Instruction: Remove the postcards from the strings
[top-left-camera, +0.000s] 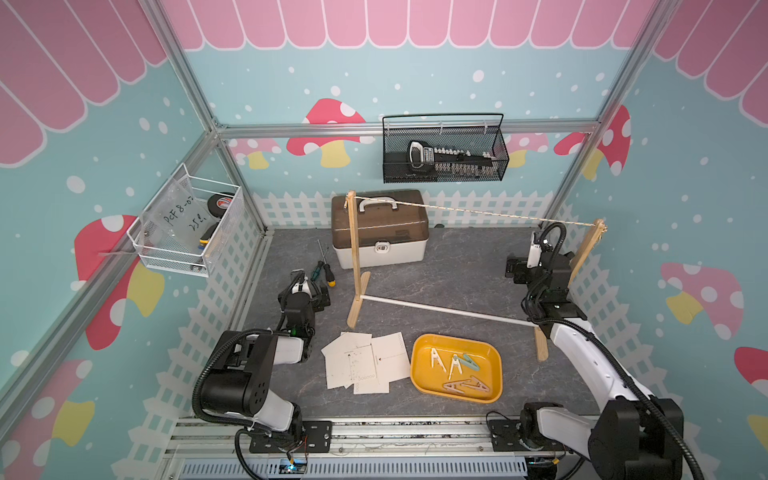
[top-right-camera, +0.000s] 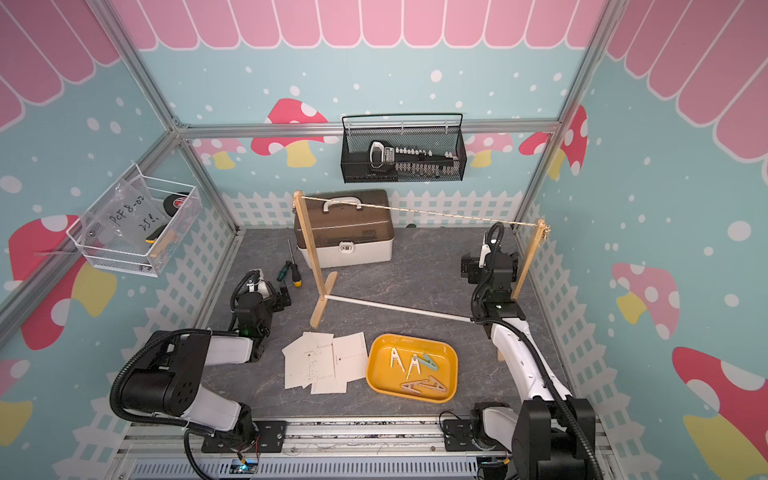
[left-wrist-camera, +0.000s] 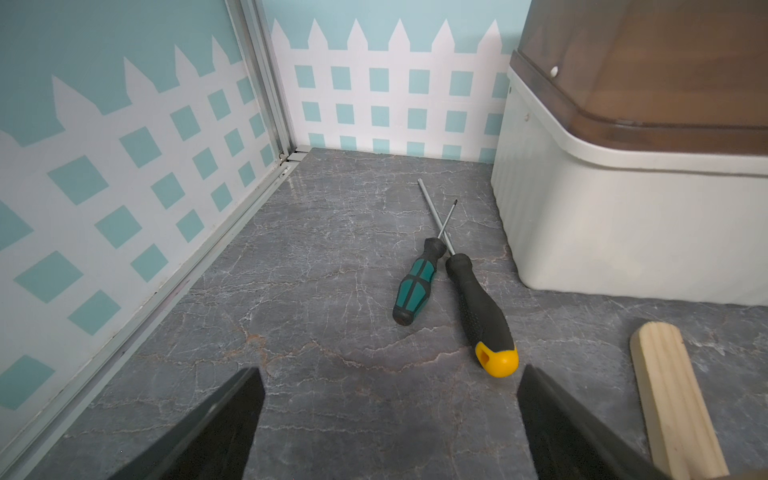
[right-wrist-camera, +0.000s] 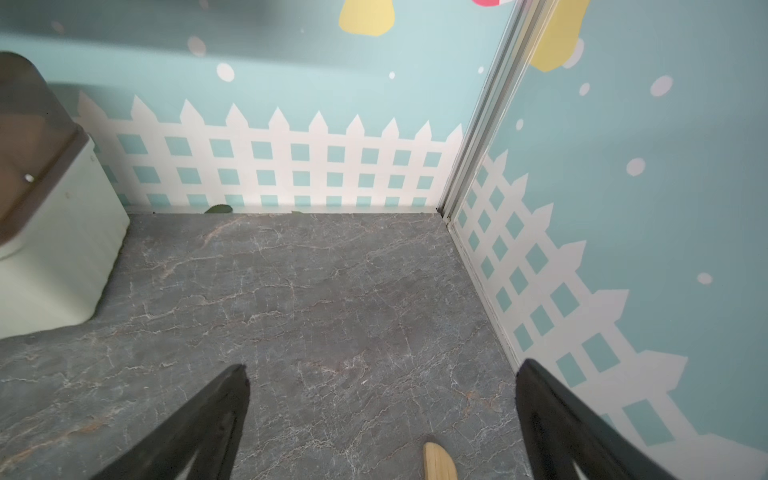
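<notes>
The string (top-left-camera: 472, 211) runs bare between two wooden posts, with no postcard hanging from it. Several white postcards (top-left-camera: 366, 364) lie overlapped on the table, left of the yellow tray (top-left-camera: 417, 376), which holds several clothespins (top-left-camera: 456, 366). My left gripper is open and empty, low over the table left of the stand's left post (top-left-camera: 354, 248). On the other side, my right gripper stands open by the right post (top-right-camera: 528, 262), with nothing between its fingers. The arm there hides part of the stand's right foot.
A brown-lidded toolbox (top-left-camera: 382, 228) stands behind the stand. Two screwdrivers (left-wrist-camera: 485, 320) lie ahead of my left gripper. A black wire basket (top-left-camera: 444, 152) and a white one (top-left-camera: 185, 224) hang on the walls. The table's back right is clear.
</notes>
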